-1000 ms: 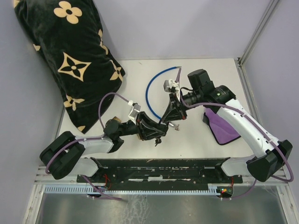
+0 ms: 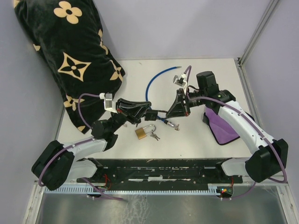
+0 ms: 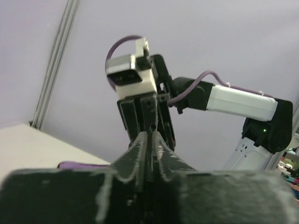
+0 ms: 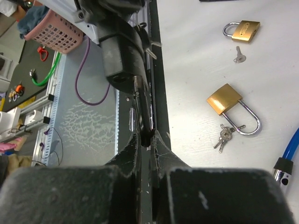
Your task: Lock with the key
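Observation:
In the top view my left gripper (image 2: 145,114) is at the centre, facing my right gripper (image 2: 170,114); whether it holds anything is hard to tell. My right gripper is shut on a dark slim rod, which leads to a dark cylindrical body in the right wrist view. Below lie brass padlocks (image 4: 223,99) with open-looking shackles and keys (image 4: 225,135). A blue cable (image 2: 159,75) with a metal-ended fitting (image 4: 282,173) lies behind. In the left wrist view my left fingertips are blurred and dark.
A purple pouch (image 2: 222,128) lies on the right of the white table. A dark patterned cushion (image 2: 70,56) covers the back left. The table's front edge is below the grippers, and its back centre is mostly clear.
My left gripper has moved up and back to the left. The right one has lowered and shifted slightly, so the two are farther apart than a second ago.

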